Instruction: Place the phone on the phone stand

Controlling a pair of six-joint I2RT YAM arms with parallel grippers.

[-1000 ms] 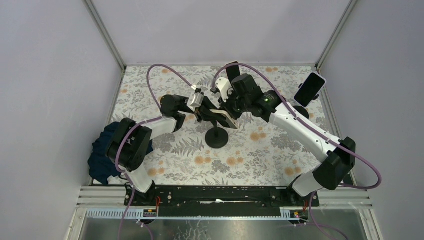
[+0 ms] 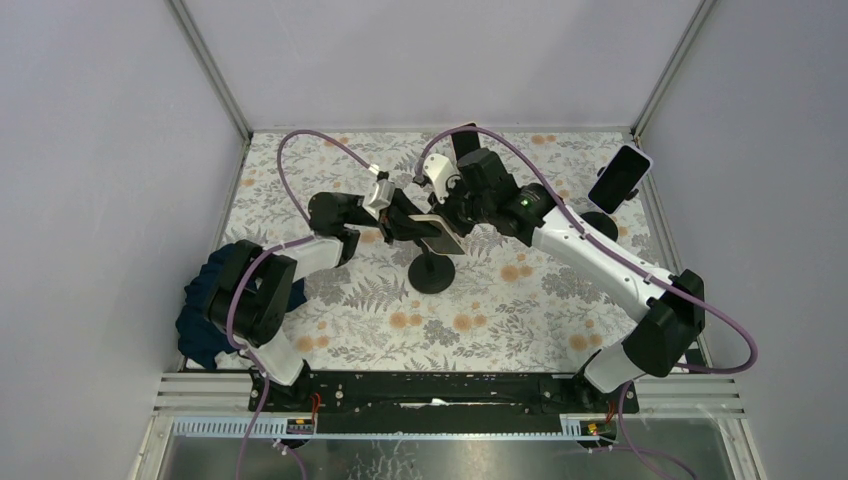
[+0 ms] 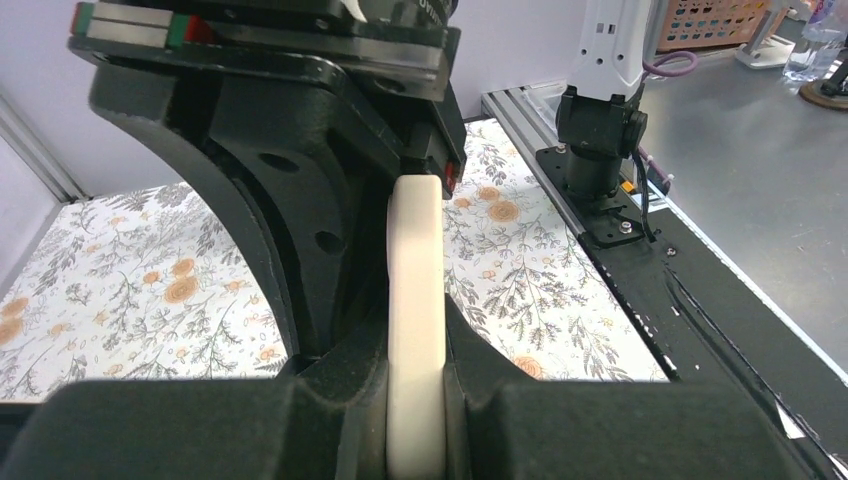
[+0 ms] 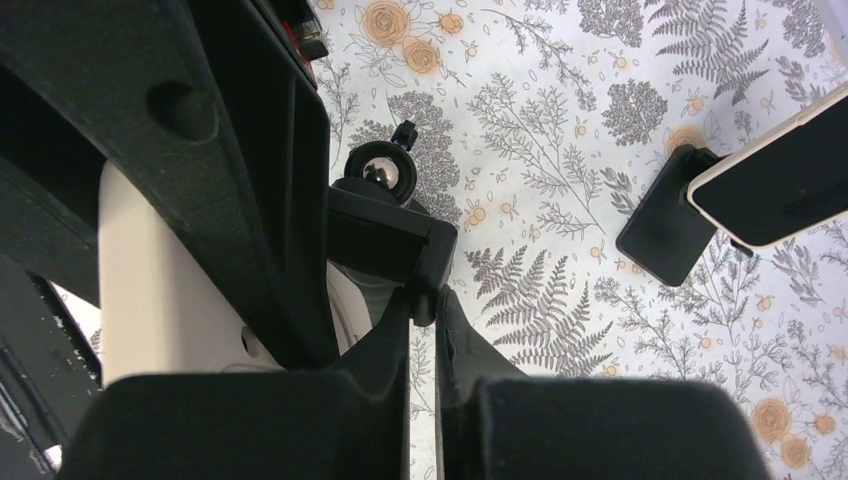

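A phone in a cream case (image 2: 442,238) is held above a black stand (image 2: 432,275) at the middle of the table. My left gripper (image 2: 410,226) is shut on it; in the left wrist view its pale edge (image 3: 416,320) stands upright between the fingers. My right gripper (image 2: 448,212) is beside it, close to the left one. In the right wrist view its fingers stand a little apart near the end of a black bar (image 4: 385,235), with a narrow gap between them. The stand's upper part is mostly hidden by the grippers.
A second phone on a stand (image 2: 621,178) stands at the right, and a dark phone-like slab (image 2: 466,138) at the back. A navy cloth (image 2: 203,310) lies at the left edge. The front middle of the table is clear.
My left gripper and the phone in it have shifted slightly to the left. The right arm has moved only very little.
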